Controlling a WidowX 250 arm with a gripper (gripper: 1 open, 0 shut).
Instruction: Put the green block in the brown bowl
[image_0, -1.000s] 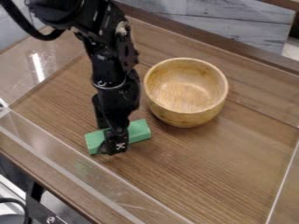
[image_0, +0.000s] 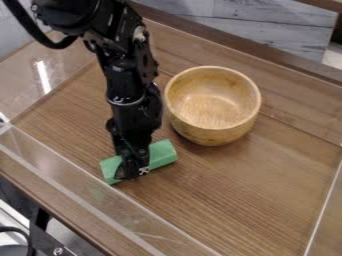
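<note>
The green block (image_0: 162, 154) lies on the wooden table, slanting from lower left to upper right. My black gripper (image_0: 131, 170) points down onto it, its fingertips at the block's middle and left part. The dark fingers overlap the block and hide some of it, so whether they are closed on its sides cannot be made out. Just behind and to the right of the block stands the brown bowl (image_0: 214, 88), a light tan, empty inside.
Bare table (image_0: 261, 190) stretches to the right and front of the block. The table's near edge runs along the lower left, with dark cables beyond it. A grey wood-grain wall stands at the back.
The gripper's fingertips have come down a little, lower over the block. The block has shifted slightly toward the front. The bowl has stayed in place.
</note>
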